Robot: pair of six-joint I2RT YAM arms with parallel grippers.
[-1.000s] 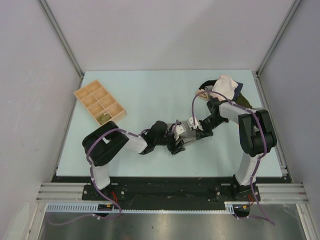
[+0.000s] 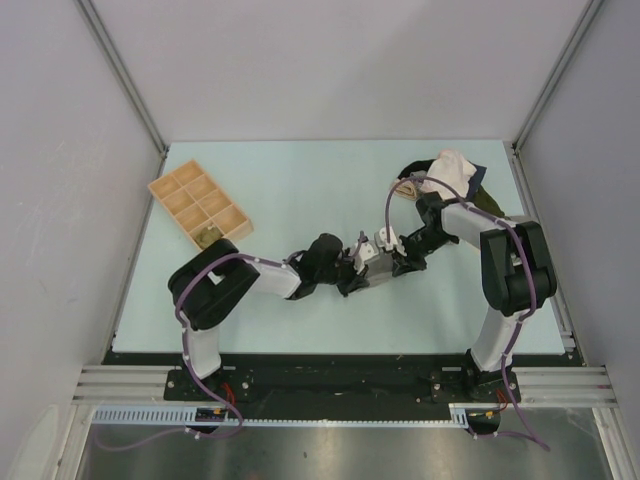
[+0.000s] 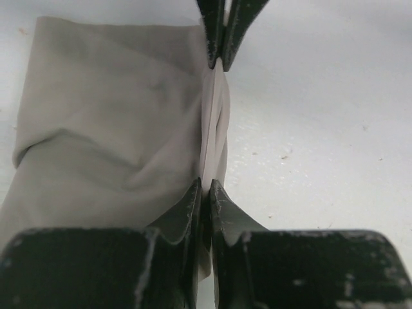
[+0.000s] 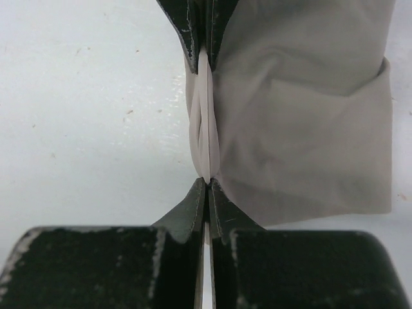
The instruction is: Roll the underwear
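Grey-taupe underwear (image 2: 376, 272) lies on the white table between my two grippers. In the left wrist view it (image 3: 96, 103) has a narrow rolled or pinched edge along its right; my left gripper is shut on that edge, with the other gripper's tips further along it. In the right wrist view my right gripper is shut on the same pale fold, the flat fabric (image 4: 302, 148) spreading to the right.
A wooden compartment box (image 2: 200, 205) sits at back left. A pile of clothes (image 2: 450, 172) lies at back right. The table (image 2: 300, 185) is clear behind and in front of the underwear.
In the top view my left gripper has shifted slightly back and turned. My right arm has moved slightly, its gripper still at the underwear.
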